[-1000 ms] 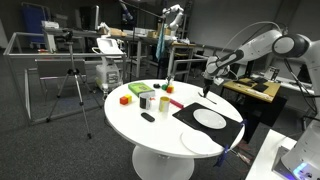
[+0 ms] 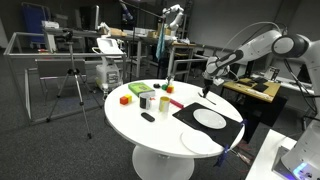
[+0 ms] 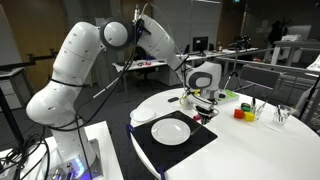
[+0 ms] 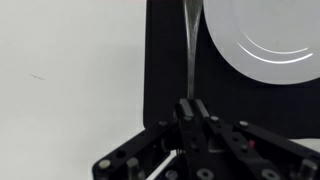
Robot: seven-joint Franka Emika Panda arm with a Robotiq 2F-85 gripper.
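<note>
My gripper is shut on a thin silver utensil [image 4: 192, 50], which looks like a piece of cutlery and runs up out of the wrist view. Its far end is out of that view, so its kind is unclear. Below it lies a black mat [image 4: 165, 80], with a white plate [image 4: 270, 35] to the right of the utensil. From outside, the gripper [image 3: 204, 121] appears over or beside the mat's far edge, past the plate [image 3: 171, 132]. Whether the utensil touches the mat cannot be told.
A second white plate [image 3: 142, 115] sits beside the mat. Coloured blocks [image 2: 126, 99], cups [image 2: 164, 104], a green tray [image 2: 139, 87] and a dark object [image 2: 148, 117] are elsewhere on the round white table [image 2: 130, 122]. Its front left is mostly bare.
The arm's upper links look unmoved. The plates, mat and other table objects look unmoved.
</note>
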